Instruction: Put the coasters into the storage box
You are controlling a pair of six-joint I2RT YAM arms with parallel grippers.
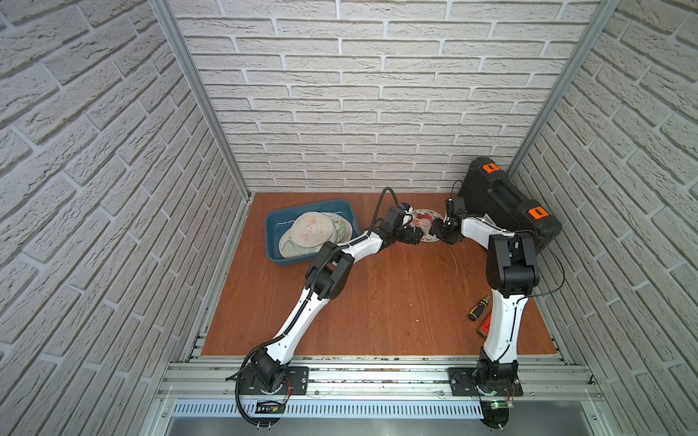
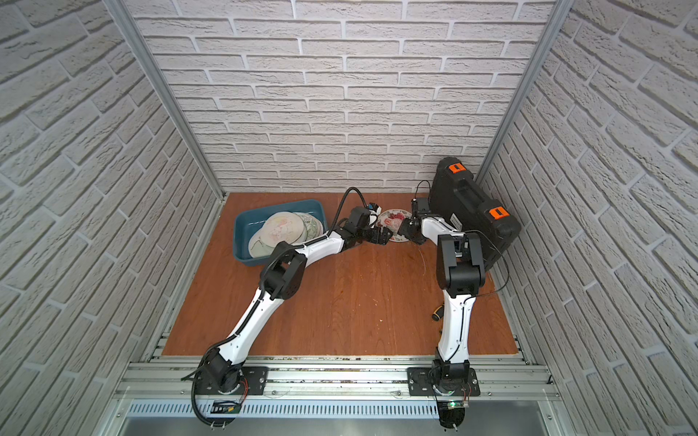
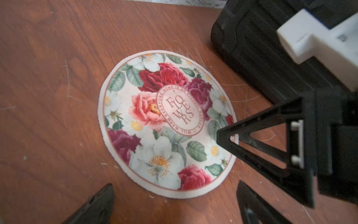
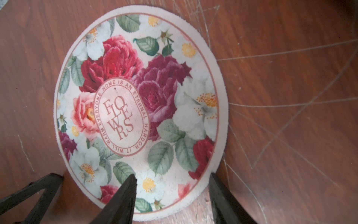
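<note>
A floral round coaster (image 3: 156, 112) lies flat on the wooden table at the back right. My left gripper (image 1: 411, 231) is open just left of it, its fingertips beside the coaster's edge with nothing between them. My right gripper is part open over the coaster's right rim, fingertips low at the edge; whether they touch it I cannot tell. The blue storage box (image 1: 272, 243) at the back left holds several coasters (image 1: 312, 229), stacked loosely.
A black hard case (image 1: 509, 200) stands along the right wall. A screwdriver (image 1: 479, 308) and a red tool (image 1: 485, 325) lie at the front right. The middle front of the table is clear.
</note>
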